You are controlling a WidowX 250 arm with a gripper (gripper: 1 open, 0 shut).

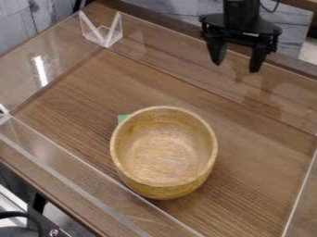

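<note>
My black gripper [238, 51] hangs over the back of the wooden table, near the rear wall, with its two fingers apart and pointing down; it holds nothing that I can see. A yellow oval bowl [164, 159] sits empty in the front middle. A small green object [122, 118] lies at the bowl's back left, partly hidden behind it.
Clear plastic brackets [103, 28] stand at the back left. The wooden surface [87, 83] is bare around the middle and right. Black cables lie at the lower left, outside the table.
</note>
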